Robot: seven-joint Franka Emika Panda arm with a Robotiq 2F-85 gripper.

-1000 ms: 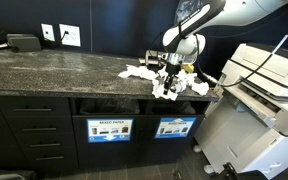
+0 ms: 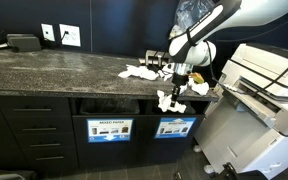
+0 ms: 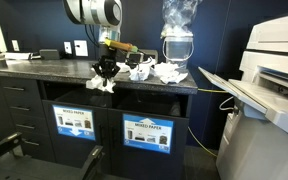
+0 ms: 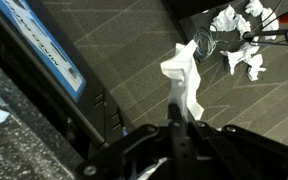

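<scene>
A crumpled white paper [image 2: 170, 103] hangs below my gripper [image 2: 176, 86], in front of the counter's edge and above the right-hand bin opening. In the second exterior view, the same paper [image 3: 102, 85] dangles from the gripper [image 3: 107, 70] near the divider between the two openings. The wrist view shows the paper [image 4: 184, 82] extending out from the shut fingers, with the floor far below. Two dark bins sit under the counter, behind a left label [image 2: 109, 130] and a right label [image 2: 175, 127], the latter reading "mixed paper" in the second exterior view.
More crumpled white paper [image 3: 168, 72] lies on the dark counter [image 2: 64, 75]. Several white scraps [image 4: 227, 18] and a cable lie on the floor. A pale machine [image 2: 259, 120] stands at the right. The counter's left stretch is mostly clear.
My gripper has moved a little to the right and lower, and the white paper hanging from it now sits lower, in front of the counter's edge.
</scene>
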